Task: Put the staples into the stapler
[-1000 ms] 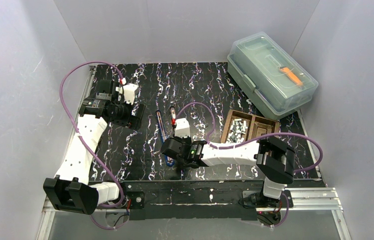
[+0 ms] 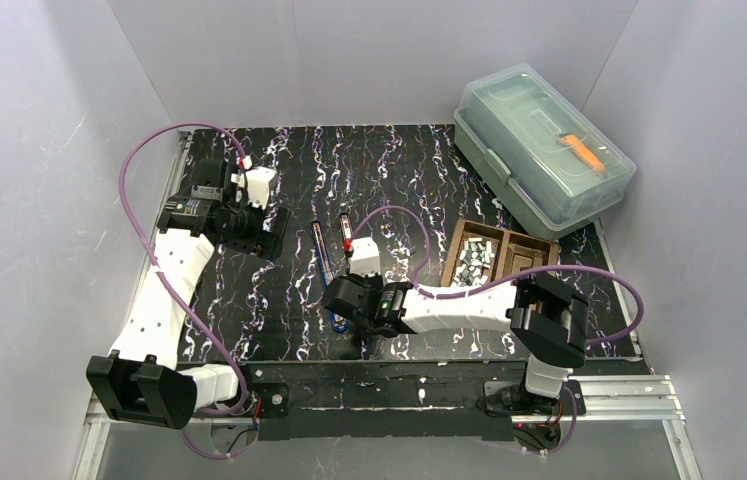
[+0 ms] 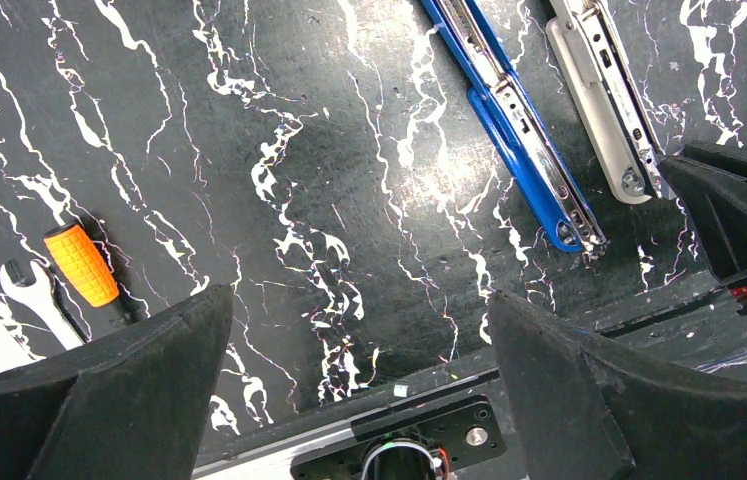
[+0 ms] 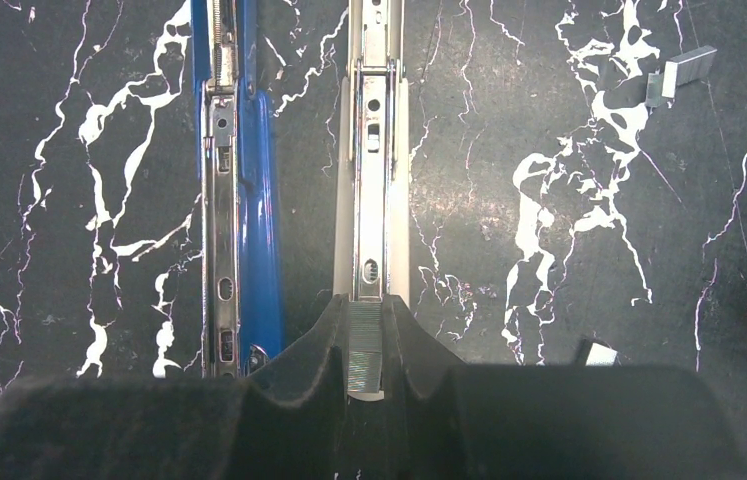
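Note:
Two stapler bodies lie opened out side by side: a blue one (image 4: 259,210) and a beige one (image 4: 401,220), each with its metal channel facing up. My right gripper is shut on a silver staple strip (image 4: 365,350), which is over the near end of the beige stapler's channel. Whether the strip rests in the channel or just above it, I cannot tell. From the left wrist view, the right fingers (image 3: 719,190) are at the tip of the beige stapler (image 3: 604,110). My left gripper is open and empty, well left of both staplers.
Loose staple pieces (image 4: 689,70) lie right of the beige stapler. Further right is a brown divided box (image 2: 457,250) holding several staple pieces, beside a lidded green container (image 2: 539,150). An orange-handled tool (image 3: 82,264) and a wrench (image 3: 39,300) lie at left.

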